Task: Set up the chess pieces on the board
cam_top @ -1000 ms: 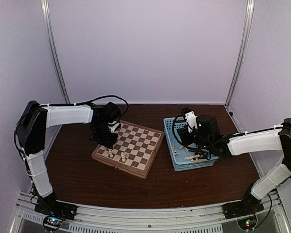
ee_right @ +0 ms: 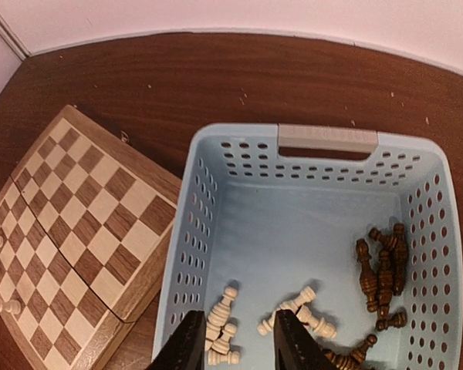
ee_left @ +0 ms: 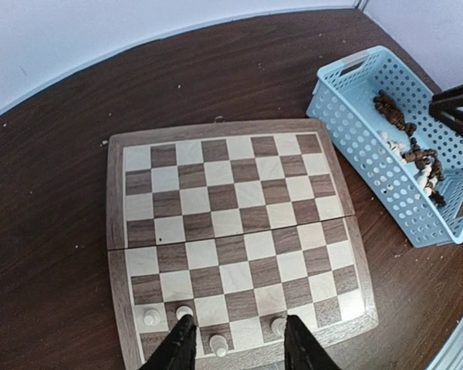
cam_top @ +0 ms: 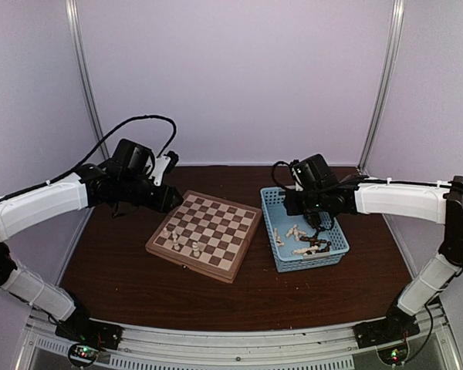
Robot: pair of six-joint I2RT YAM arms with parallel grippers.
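Note:
The chessboard (cam_top: 204, 231) lies on the table with several light pieces standing near one edge; in the left wrist view they include a pawn-like piece (ee_left: 152, 317) and a taller one (ee_left: 218, 344). Above them hangs my left gripper, its fingers apart and nothing held. The blue basket (cam_top: 312, 262) holds the other pieces. Over it is my right gripper, also open and empty. Light pieces (ee_right: 220, 320) lie on the basket floor below its fingers, with more light ones (ee_right: 293, 304) to the right. Dark pieces (ee_right: 384, 281) lie along the basket's right side.
The basket's raised wall (ee_right: 187, 231) stands between its contents and the board. Dark table (cam_top: 177, 301) is bare in front of both. The back of the basket floor (ee_right: 293, 223) is empty.
My left arm has drawn up and back to the left, uncovering light pieces at the board's left edge. The right gripper has risen and shifted slightly backward over the basket.

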